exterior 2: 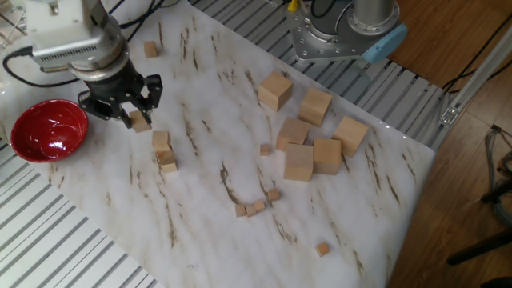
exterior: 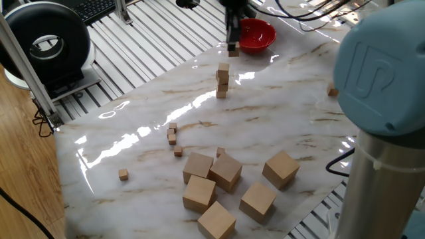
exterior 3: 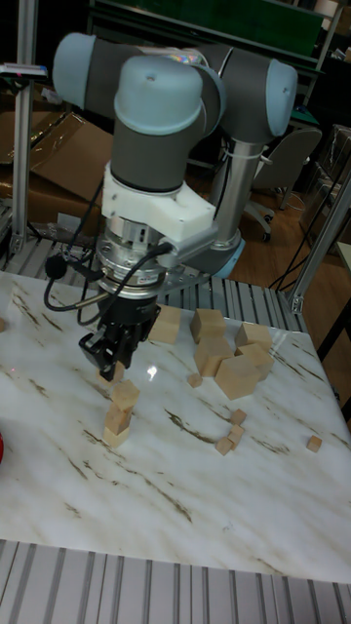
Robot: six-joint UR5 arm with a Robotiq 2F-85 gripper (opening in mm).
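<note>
A wooden cube (exterior 2: pixel 140 122) is held off the table between the fingertips of my gripper (exterior 2: pixel 134 117), which is shut on it. Close by stands a short stack of wooden cubes (exterior 2: pixel 162 150), its blocks slightly out of line. In the first exterior view the gripper (exterior: pixel 233 48) hangs above and behind the stack (exterior: pixel 222 81), near the red bowl (exterior: pixel 257 36). The third exterior view shows the held cube just over the stack (exterior 3: pixel 121 411) in line of sight; the gap between them is hard to judge there.
Several large wooden cubes (exterior 2: pixel 299 162) cluster near the robot base. Small cubes (exterior 2: pixel 250 210) lie around the table's middle, with a lone one (exterior 2: pixel 322 249) farther out and another (exterior 2: pixel 151 49) behind the gripper. The marble tabletop (exterior 2: pixel 216 104) has small cubes on it between the stack and the large cubes.
</note>
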